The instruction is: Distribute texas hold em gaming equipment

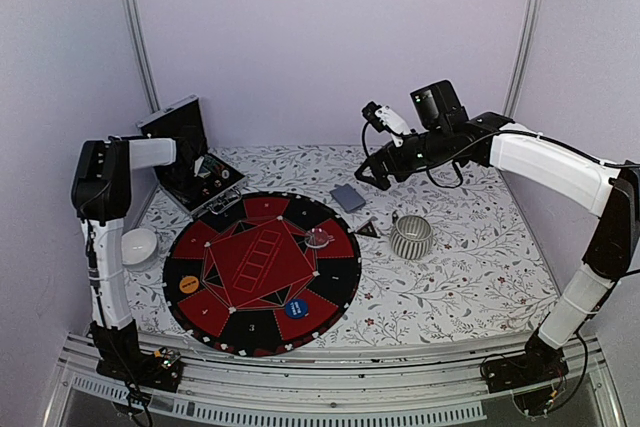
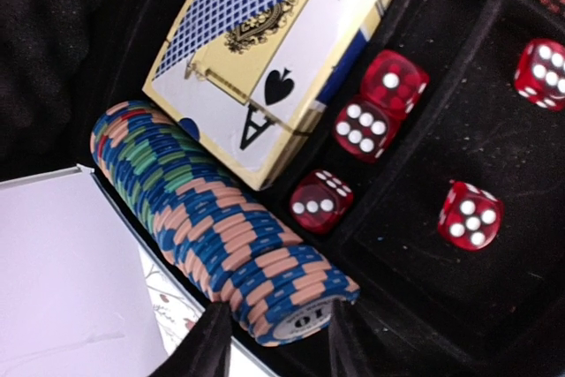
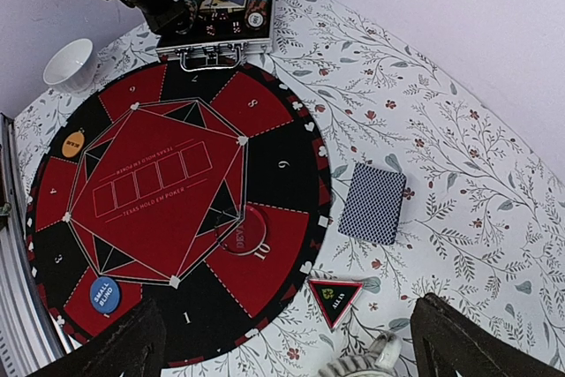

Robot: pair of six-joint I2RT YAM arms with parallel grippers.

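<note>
Over the open chip case, my left gripper stands part open, its fingertips on both sides of the near end of a row of blue and pink poker chips. Whether they touch the chips I cannot tell. Beside the row lie a card deck with an ace of spades and several red dice. Across the table, my right gripper hangs open and empty in the air. The round red and black poker mat carries a yellow button, a blue small blind button and a clear dealer disc.
A white bowl stands left of the mat. To its right are a blue patterned card deck, a triangular all-in marker and a striped cup. The table's right side is clear.
</note>
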